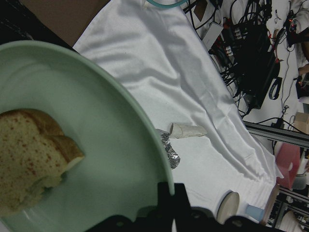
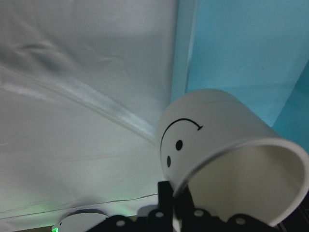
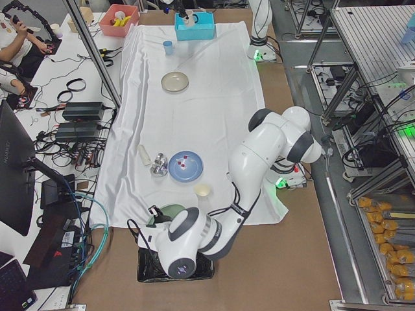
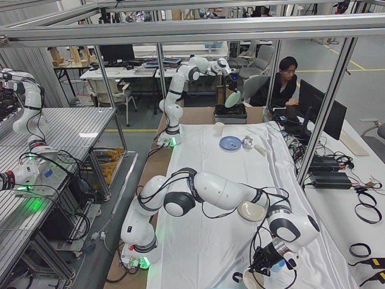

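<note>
My left gripper is shut on the rim of a green plate (image 1: 116, 188), which holds a slice of bread (image 1: 31, 159). In the camera right view the plate is raised and tilted over a black lined bin (image 4: 222, 116). My right gripper is shut on the rim of a white smiley mug (image 2: 212, 125), tilted at the edge of a light-blue box (image 2: 241, 43) on the far end of the table in the camera left view.
A blue plate with small red bits (image 3: 178, 170), crumpled foil (image 3: 159, 170), a cream cup (image 3: 201, 190), a beige plate (image 3: 174, 81) and a blue cup (image 3: 168, 46) stand on the white cloth (image 3: 194, 116). The cloth's middle is clear.
</note>
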